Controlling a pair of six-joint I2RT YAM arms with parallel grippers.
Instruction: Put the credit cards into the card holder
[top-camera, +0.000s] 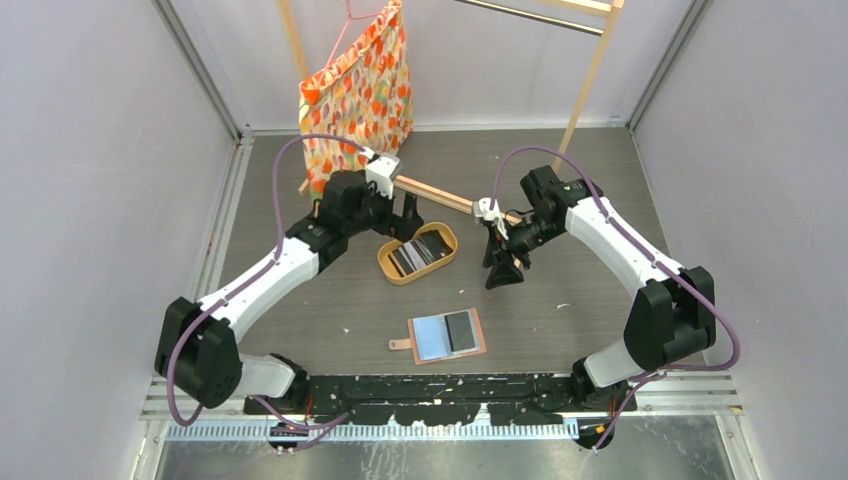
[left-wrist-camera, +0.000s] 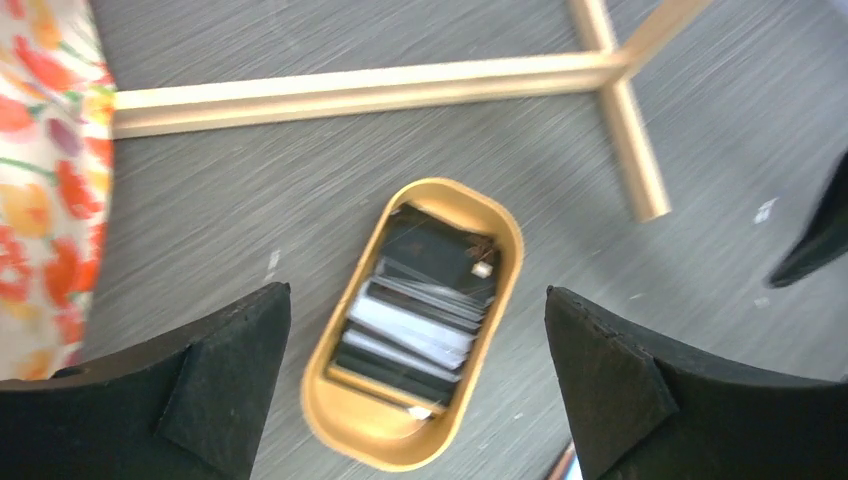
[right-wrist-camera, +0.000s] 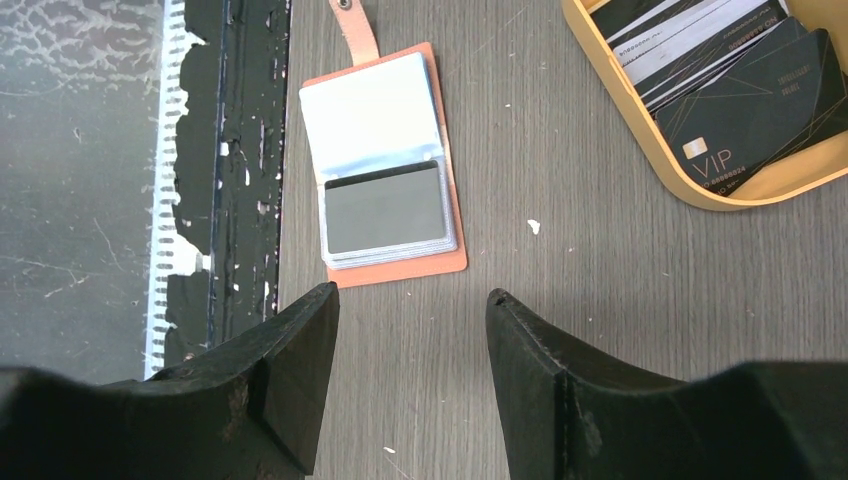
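An oval tan tray (top-camera: 445, 260) holds several black and silver cards (right-wrist-camera: 760, 110), one marked VIP. A card holder (top-camera: 432, 338) with tan cover and strap lies open nearer the front, clear sleeves on one side, a dark panel on the other (right-wrist-camera: 385, 205). My left gripper stands open above the tray's left rear, nothing between its fingers. My right gripper is to the right of tray and holder, its fingers apart with nothing between them.
A floral cloth bag (top-camera: 355, 100) hangs at the back left. Wooden bars (left-wrist-camera: 360, 85) lie behind the tray. The table (top-camera: 540, 320) is clear around the holder and at the front right.
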